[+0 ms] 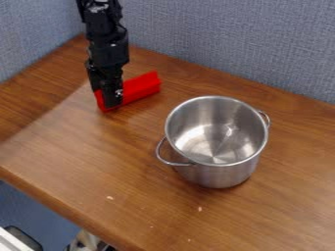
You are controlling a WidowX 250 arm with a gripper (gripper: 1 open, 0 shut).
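A red elongated object [139, 87] lies on the wooden table at the back left. My black gripper [108, 94] reaches down onto its left part and is shut on it, partly hiding it; the fingertips are dark and hard to make out. To the right stands a steel pot [216, 147] with two wire handles, apart from the red object and looking empty inside.
The wooden table [118, 186] is clear at the front left and to the right of the pot. Blue padded walls [262, 49] stand along the back and left.
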